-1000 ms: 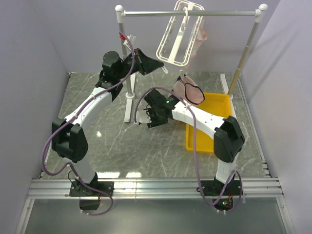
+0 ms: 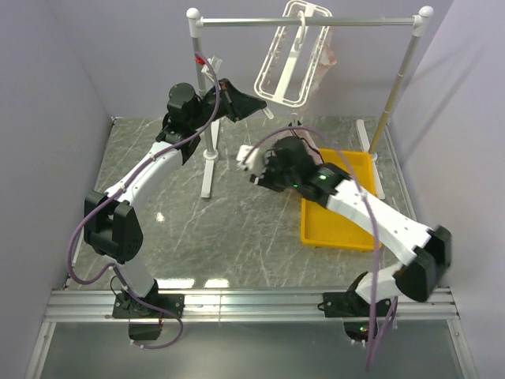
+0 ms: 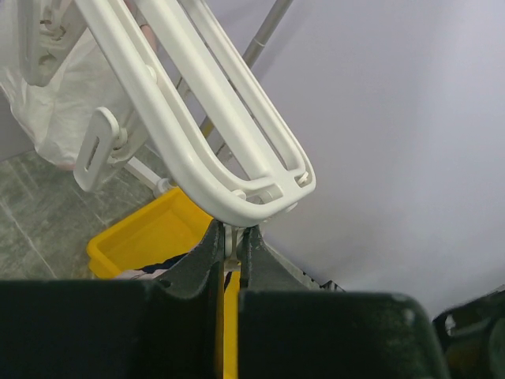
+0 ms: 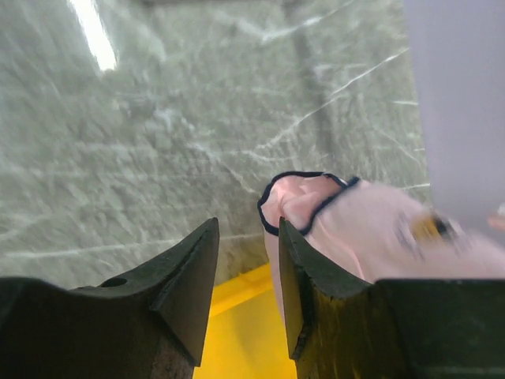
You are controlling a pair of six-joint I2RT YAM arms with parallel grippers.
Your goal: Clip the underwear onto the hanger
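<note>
The white clip hanger [image 2: 286, 55] hangs tilted from the rack bar. My left gripper is shut on a white part at its lower end. Pink underwear with dark trim [image 4: 363, 229] hangs on the right in the right wrist view, partly hidden by the right arm in the top view. My right gripper is part open beside its edge, with the trimmed edge just beyond the right finger; whether it touches is unclear.
The metal rack [image 2: 363, 22] stands over the grey marble floor [image 2: 221, 253]. A yellow bin [image 2: 338, 233] sits at the right below the hanger. The floor at left is clear.
My right arm has risen and moved right and toward the back, over the underwear and bin. The left arm and hanger have barely moved.
</note>
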